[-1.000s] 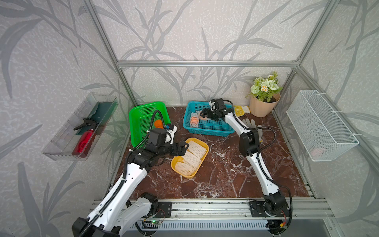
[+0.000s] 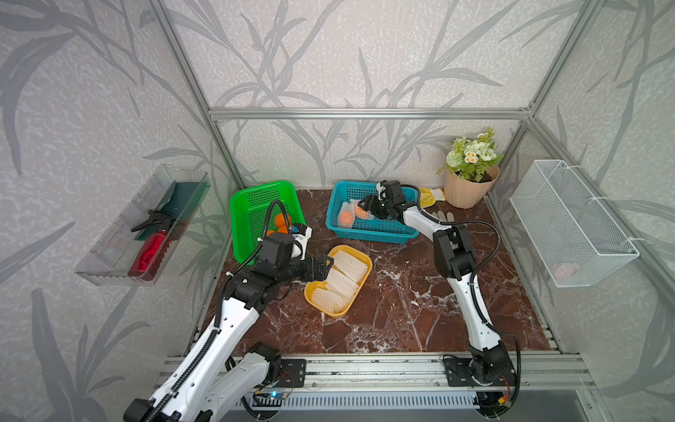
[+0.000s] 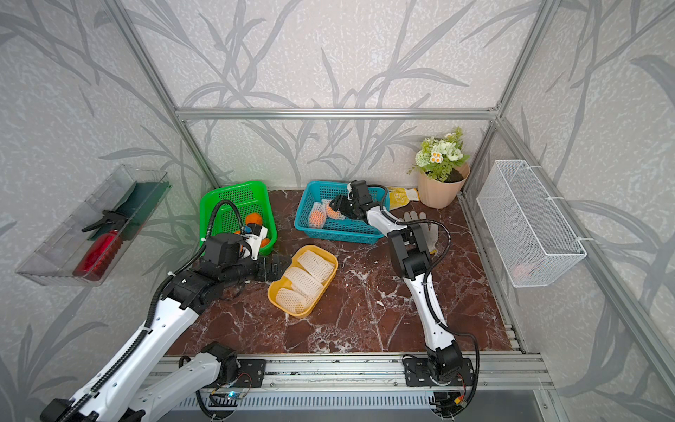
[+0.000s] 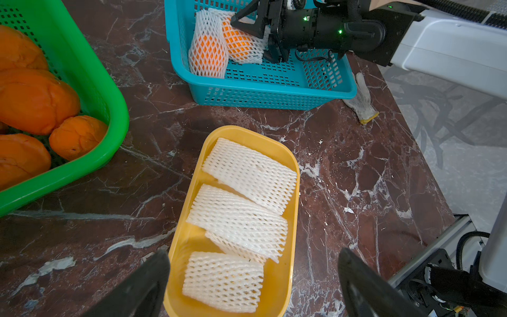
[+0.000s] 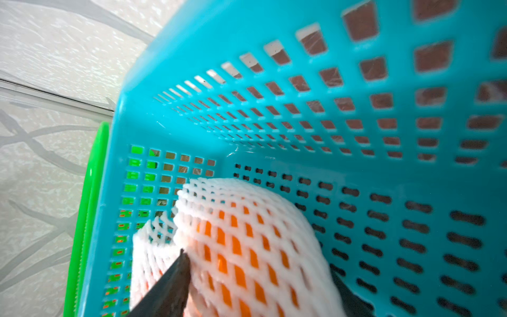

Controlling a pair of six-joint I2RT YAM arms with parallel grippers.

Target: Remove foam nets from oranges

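In the blue basket at the back, my right gripper [image 2: 369,206] is shut on a netted orange [image 5: 243,248], whose white foam net fills much of the right wrist view. A second netted orange [image 4: 207,50] lies beside it. My left gripper [image 2: 320,266] stands open, empty, above the yellow tray [image 4: 198,240], which holds several loose white foam nets [image 4: 237,222]. The green basket [image 4: 113,148] at the back left holds several bare oranges [image 4: 37,97].
A flower pot [image 2: 467,186] stands at the back right with gloves [image 4: 361,103] near it. Wire and clear baskets [image 2: 569,225] hang on the side walls. The table's middle right is clear.
My right arm has shifted a little to the right, its gripper remaining in the blue basket. My left gripper has shifted very slightly to the front left.
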